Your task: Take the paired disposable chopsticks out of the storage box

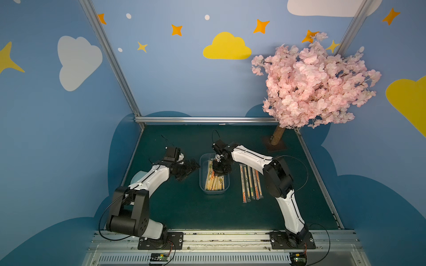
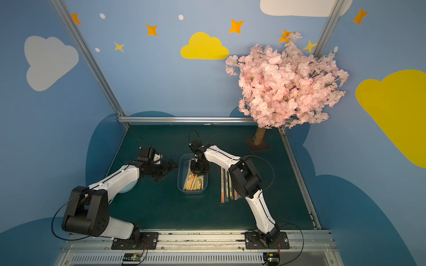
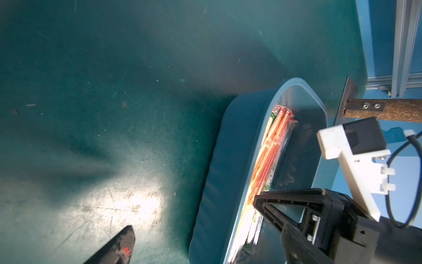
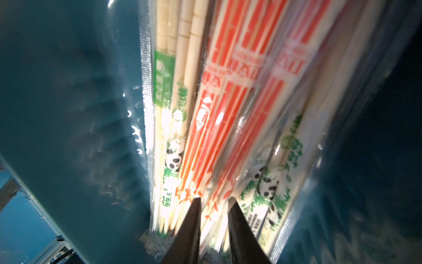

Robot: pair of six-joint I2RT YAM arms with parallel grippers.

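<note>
A blue plastic storage box (image 1: 214,191) holds wrapped chopstick pairs (image 4: 219,118) printed in red, green and panda patterns. My right gripper is down inside the box over the packets, its fingertips slightly apart at their lower part; whether they touch a packet is unclear. My left gripper (image 1: 193,165) hangs left of the box, its fingers wide open with nothing between them, as the left wrist view shows.
Several wrapped pairs (image 1: 250,181) lie in a row on the green mat right of the box. A blossom tree (image 1: 277,135) stands at the back right; the front of the mat is clear.
</note>
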